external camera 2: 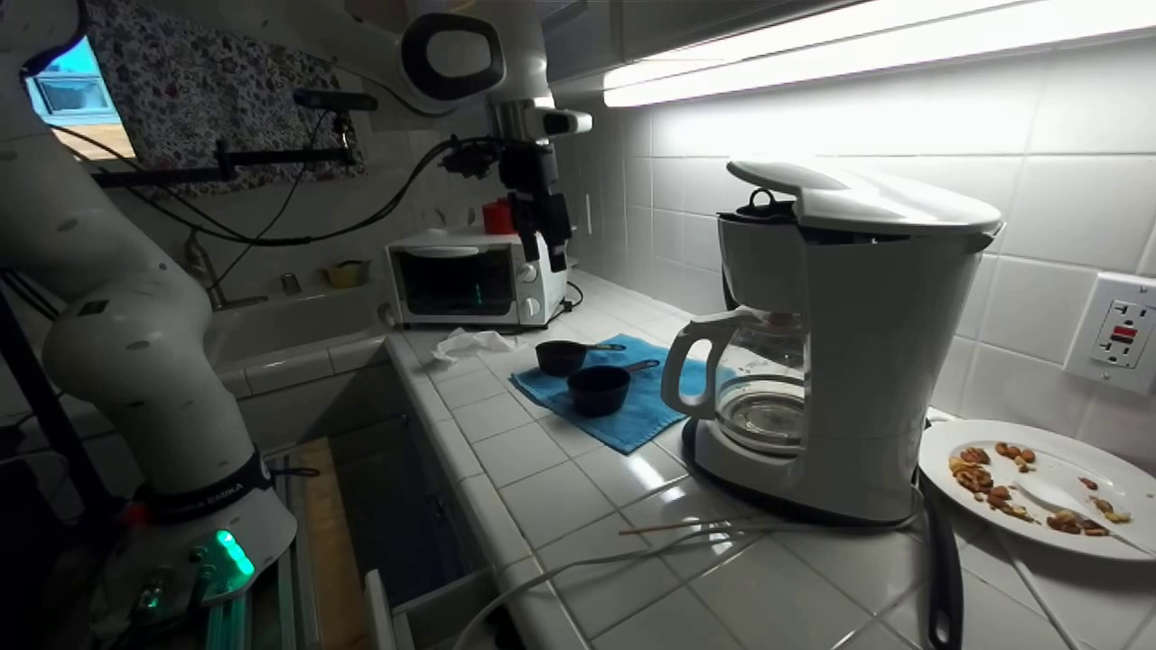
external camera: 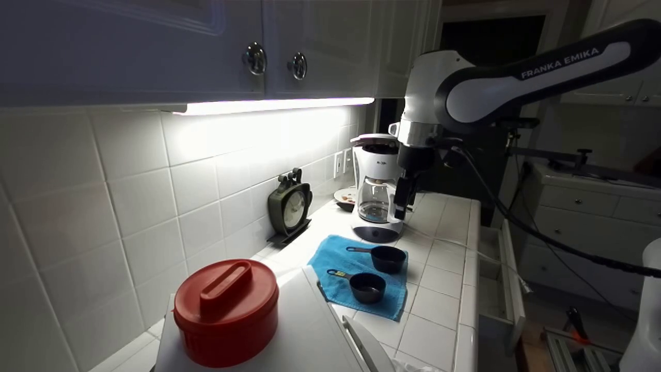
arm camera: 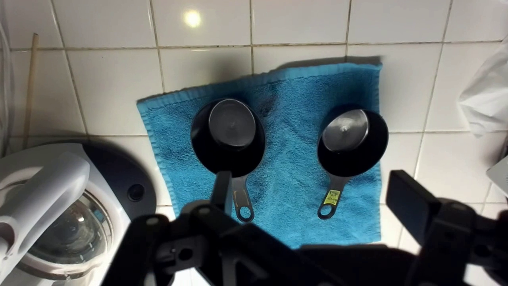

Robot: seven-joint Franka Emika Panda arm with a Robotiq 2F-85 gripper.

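Observation:
Two black measuring cups lie upright on a blue towel (arm camera: 290, 205) on the counter, both handles pointing toward the wall. In the wrist view one cup (arm camera: 228, 159) is left of centre; the other cup (arm camera: 359, 152), with a yellow label on its handle, is to its right. My gripper hangs above the towel with its fingers wide apart and nothing between them. One finger (arm camera: 221, 190) overlaps the left cup's handle area in that view, but the gripper (external camera 2: 547, 260) is well above both cups.
A white coffee maker (external camera 2: 867, 357) with a glass carafe stands close beside the towel. Past it is a plate of nuts (external camera 2: 1040, 439). A toaster oven (external camera 2: 466, 282) bears a red container (external camera: 226, 310). A small green clock (external camera: 291, 207) leans by the wall. Bare tiles (external camera: 437, 297) lie along the front.

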